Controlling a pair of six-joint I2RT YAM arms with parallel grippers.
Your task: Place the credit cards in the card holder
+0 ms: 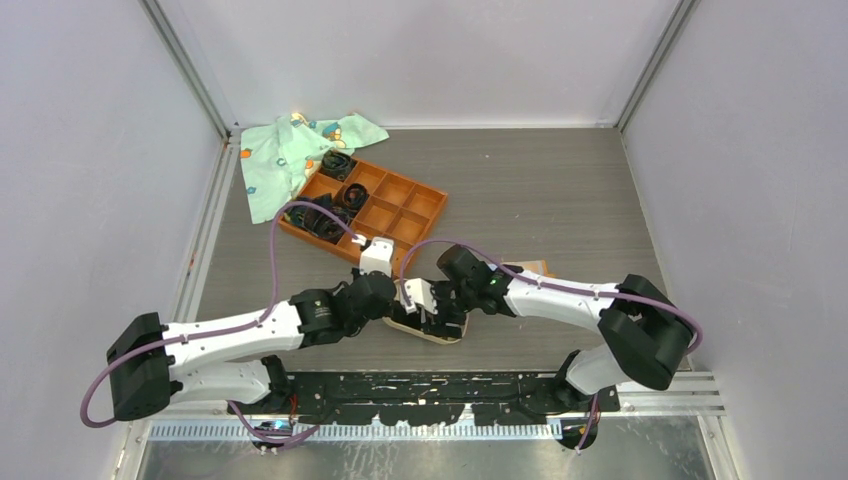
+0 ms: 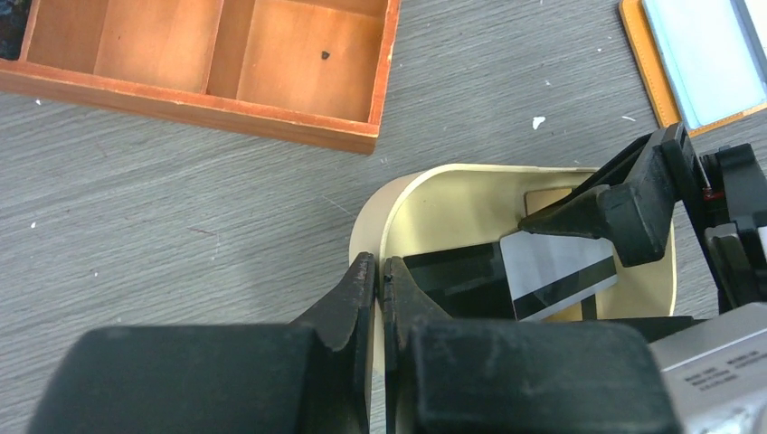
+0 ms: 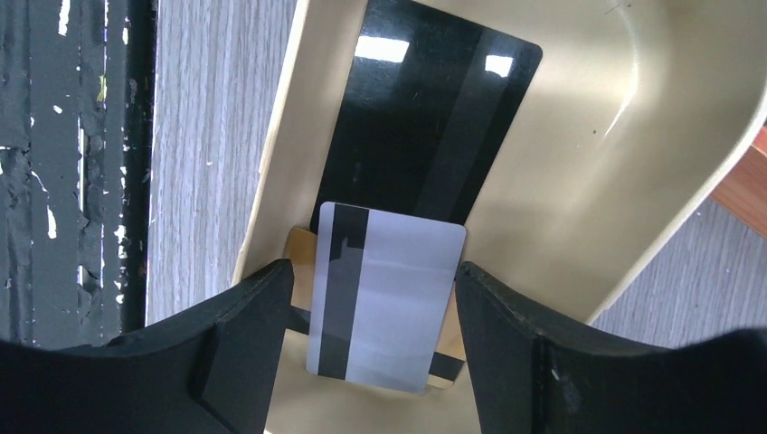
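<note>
Inside a cream bin (image 2: 443, 208) lie the cards: a black card (image 3: 407, 117), a white card (image 3: 411, 307) with a dark stripe overlapping its end, and a tan card (image 3: 300, 246) mostly hidden beneath. My left gripper is shut on the bin's rim. Part open, my right gripper reaches into the bin, its fingers on either side of the white card. One fingertip (image 3: 463, 276) is close against the card's edge; the other stands a little apart. A tan-orange item with a pale blue face (image 2: 705, 54), perhaps the card holder, lies at the left wrist view's upper right.
A brown wooden organizer (image 1: 400, 205) with coiled dark cables stands behind the bin. A green patterned cloth (image 1: 270, 165) lies at the back left. The table's back right is clear.
</note>
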